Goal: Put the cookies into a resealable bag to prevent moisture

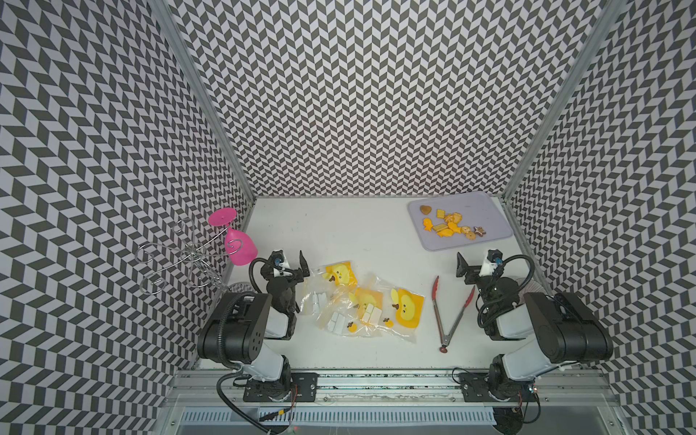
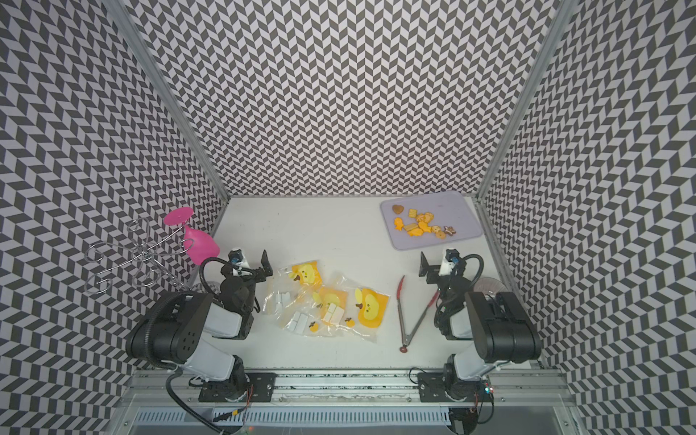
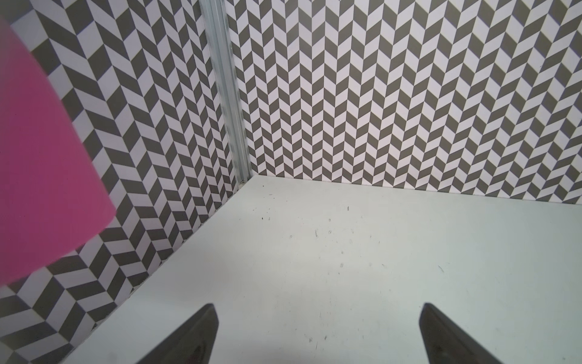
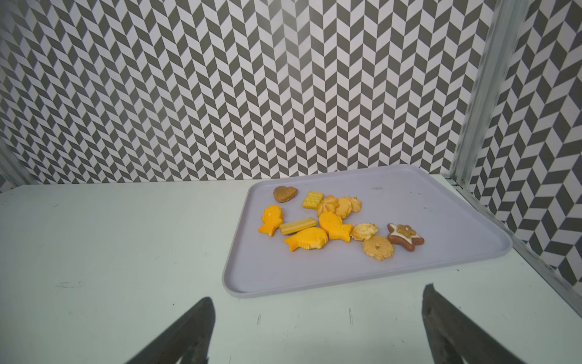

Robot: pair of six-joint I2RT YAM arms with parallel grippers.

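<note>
Several cookies (image 4: 308,238), among them fish, heart and star shapes, lie on a pale purple tray (image 4: 436,200) at the back right of the table. Clear resealable bags with yellow animal prints (image 1: 407,307) overlap one another at the front middle, some with white pieces visible in or on them. My left gripper is open and empty, just left of the bags. Over on the right, my right gripper stands open in front of the tray, nothing between its fingers. A pair of tongs (image 1: 446,326) with red tips lies spread between the bags and the right arm.
A wire rack (image 1: 190,255) with a pink cup (image 1: 239,248) on it stands at the left edge, close beside the left arm. A round clear item (image 2: 490,285) shows partly behind the right arm. The back left and middle of the table (image 1: 326,224) are bare.
</note>
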